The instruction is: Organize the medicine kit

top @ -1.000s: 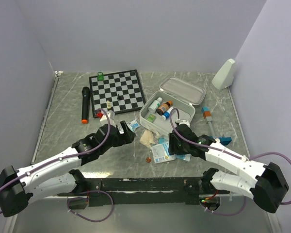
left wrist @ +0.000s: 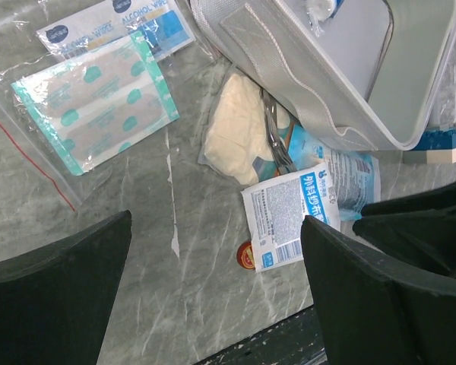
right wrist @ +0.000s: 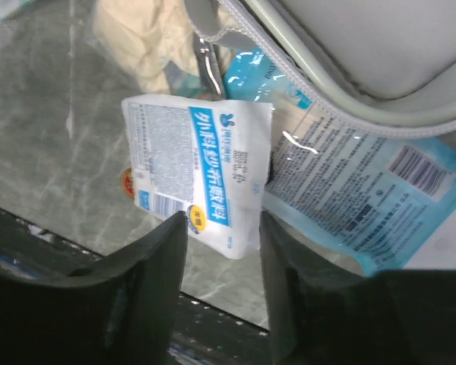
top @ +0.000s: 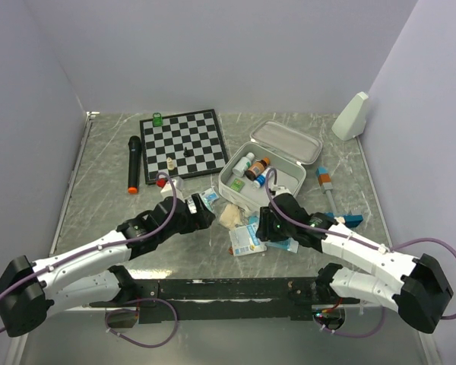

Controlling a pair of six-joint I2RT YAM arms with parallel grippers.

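The medicine kit [top: 264, 175], lid open, holds bottles and a green packet. In front of it lie a gauze packet [right wrist: 190, 167], a blue-edged packet [right wrist: 365, 190], a beige bundle [left wrist: 235, 129] and metal scissors [left wrist: 277, 141]. A bagged dressing pack [left wrist: 95, 99] and an alcohol-wipe packet [left wrist: 114, 30] lie left. My right gripper hangs over the gauze packet's lower edge, fingers apart; whether it touches is unclear. My left gripper is open above bare table left of the packets, nothing between its fingers.
A chessboard [top: 184, 138], a black-orange cylinder [top: 134, 163], a white object [top: 351, 116] and a blue-handled tool [top: 325, 182] stand or lie around the kit. A small red disc [left wrist: 245, 255] is beside the gauze packet. The front-left table is clear.
My right gripper has shifted slightly over the packets; the gauze packet appears moved a little left, now nearly covering the red disc. The left arm is nearly still.
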